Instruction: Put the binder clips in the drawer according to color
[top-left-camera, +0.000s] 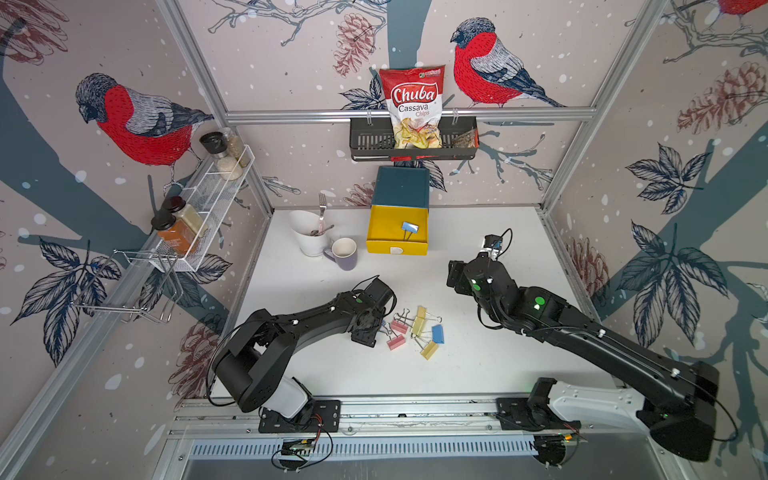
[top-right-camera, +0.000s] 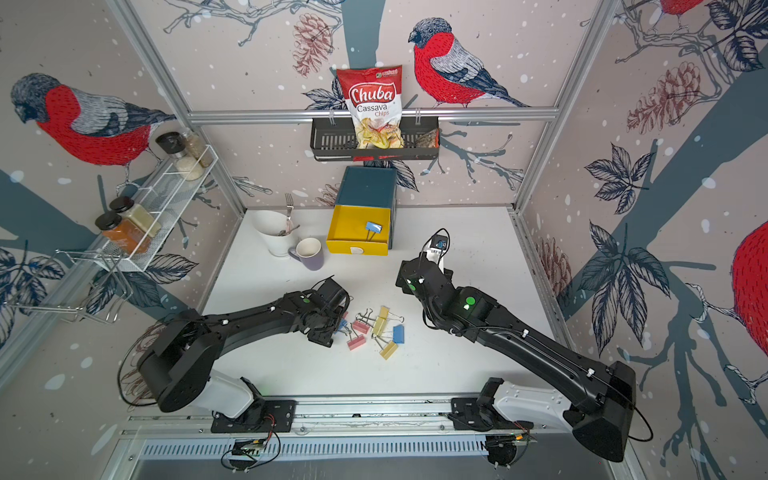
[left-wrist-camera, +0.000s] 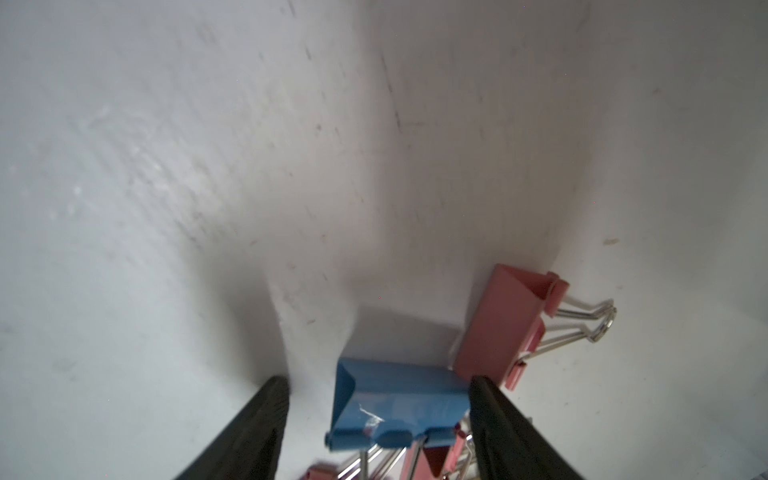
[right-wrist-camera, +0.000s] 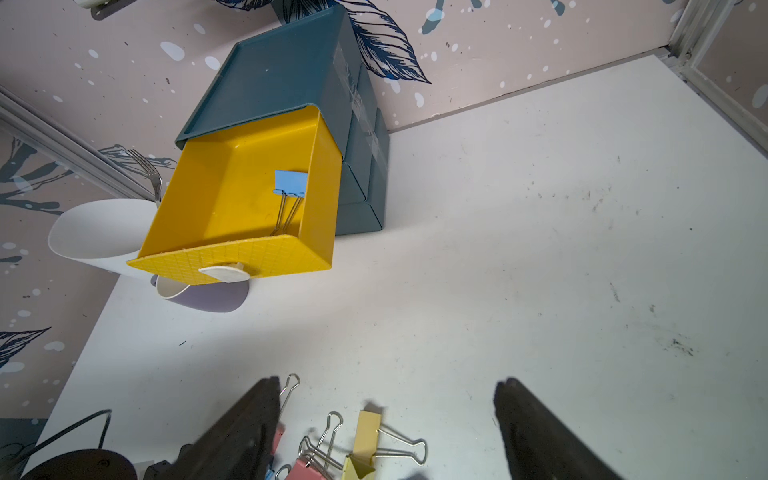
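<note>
One blue binder clip (right-wrist-camera: 291, 182) rests in the yellow open drawer (right-wrist-camera: 228, 253). On the table lie red clips (top-left-camera: 397, 342), yellow clips (top-left-camera: 429, 349) and two more blue clips (top-left-camera: 437, 333). My left gripper is low over the left side of this group, part open; between its fingers in the left wrist view shows a blue clip (left-wrist-camera: 400, 396), with a red clip (left-wrist-camera: 500, 324) touching its right end. Whether both fingers touch the blue clip cannot be told. My right gripper stands open and empty in the air, right of the drawer's front.
A purple mug (top-left-camera: 343, 253) and a white container with cutlery (top-left-camera: 309, 233) stand left of the drawer box (top-left-camera: 401, 185). The shelf basket (top-left-camera: 413, 150) with chips hangs above. The right half of the table is clear.
</note>
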